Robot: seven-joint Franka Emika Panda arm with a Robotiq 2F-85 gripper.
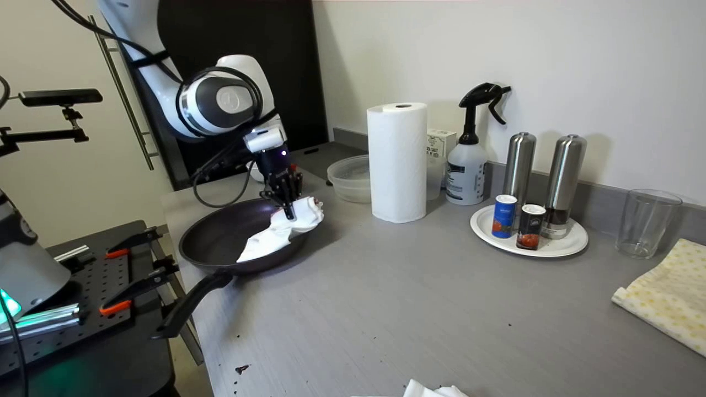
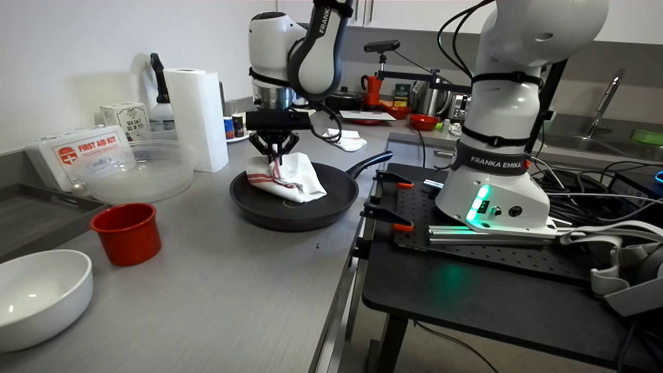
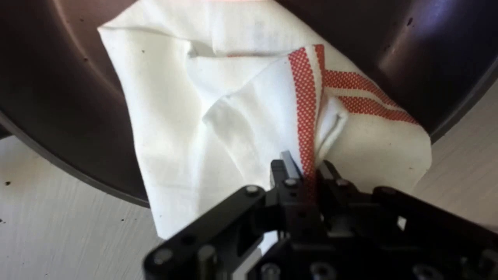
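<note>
A white cloth with red stripes (image 3: 177, 116) lies crumpled in the black frying pan (image 2: 261, 214), part of it draped over the rim toward the paper towel side. My gripper is shut on the cloth, pinching a folded, striped bit of it between the fingertips. In exterior view 1 the gripper (image 1: 288, 213) points down at the pan's far right side, with the cloth (image 1: 278, 232) spread from it across the pan. The pan's handle (image 1: 192, 304) reaches toward the table's near left edge.
A paper towel roll (image 1: 397, 162) and a clear plastic bowl (image 1: 349, 178) stand right of the pan. A red cup (image 2: 127, 235) and a white bowl (image 2: 46, 298) sit farther along the counter. A plate with shakers (image 1: 529, 250) is at the back right. The counter's middle is clear.
</note>
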